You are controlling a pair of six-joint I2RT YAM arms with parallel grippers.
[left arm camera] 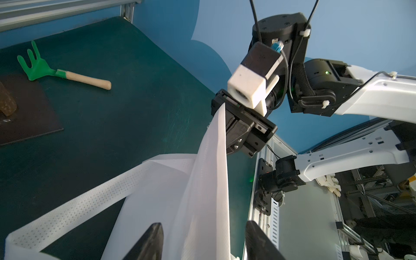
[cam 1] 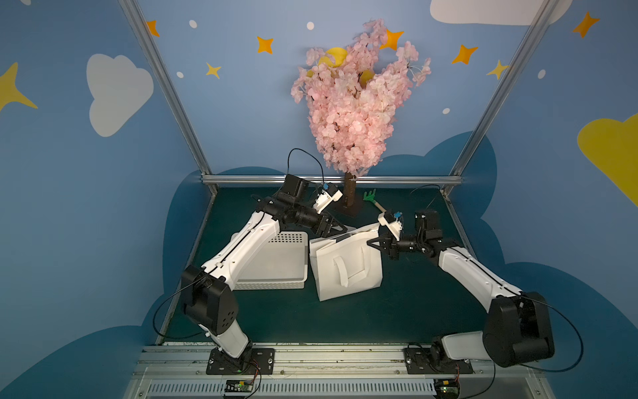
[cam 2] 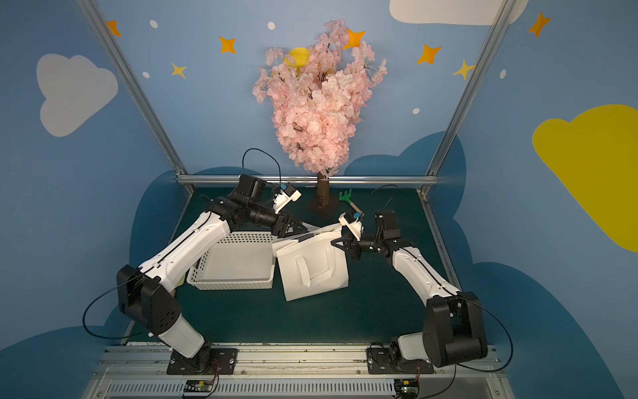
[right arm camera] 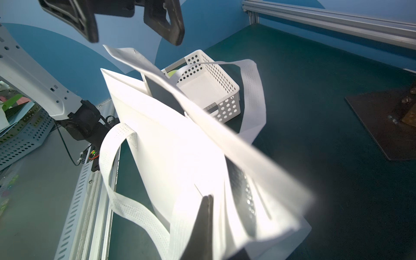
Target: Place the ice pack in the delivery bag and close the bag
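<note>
The white delivery bag [cam 1: 349,269] stands mid-table, its mouth partly open and one handle on its front. Over its top left stands my left gripper [cam 1: 337,230], open, with the bag's upper edge between its spread fingers but a gap on both sides. At the top right corner, my right gripper [cam 1: 373,244] is shut on the bag's thin side; white material shows between its fingers. A shiny, dotted surface [right arm camera: 247,197] shows inside the mouth; I cannot tell whether it is lining or the ice pack. No ice pack is clearly visible elsewhere.
An empty white basket [cam 2: 273,266] stands left of the bag, under my left arm. Behind are the pink blossom tree [cam 1: 352,119] on a dark base plate [left arm camera: 30,112] and a green hand fork [left arm camera: 41,69]. Table space in front is clear.
</note>
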